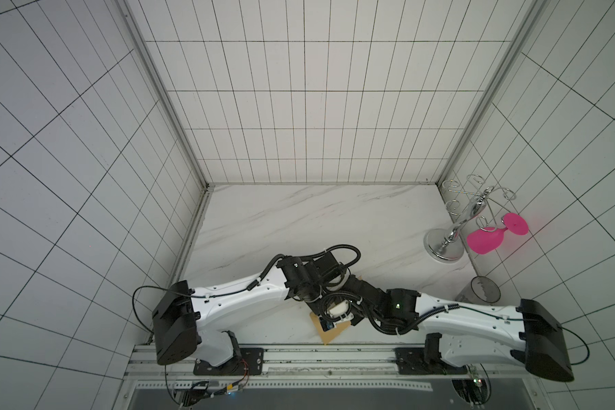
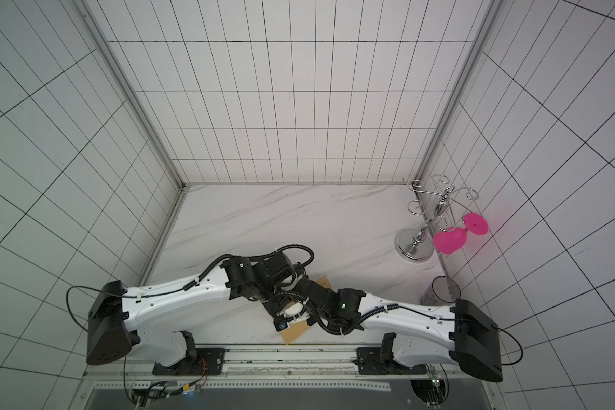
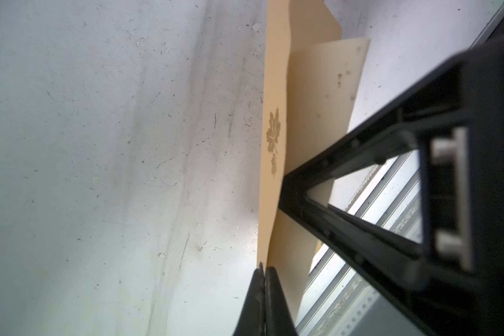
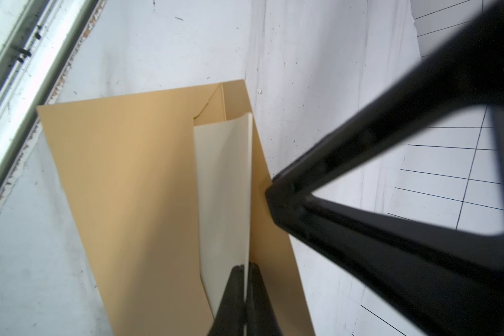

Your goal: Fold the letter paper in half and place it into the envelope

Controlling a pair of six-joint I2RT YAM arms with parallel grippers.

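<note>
The tan envelope (image 4: 128, 179) lies under both arms, near the table's front edge. In the right wrist view the folded cream letter paper (image 4: 221, 179) sits partly within its mouth. My right gripper is shut on the paper's thin upright edge, which runs between its fingers. In the left wrist view the paper (image 3: 316, 112) stands behind the envelope's leaf-marked strip (image 3: 273, 84). My left gripper is shut at the end of that strip, with nothing clearly showing between its fingers. From above, the arms cover most of the envelope (image 1: 331, 332).
A chrome stand (image 1: 445, 246) with a pink goblet (image 1: 486, 239) and a clear glass (image 1: 483, 290) occupies the right side. Both arms cross closely at front centre. Behind them, the marble table (image 1: 307, 212) is clear.
</note>
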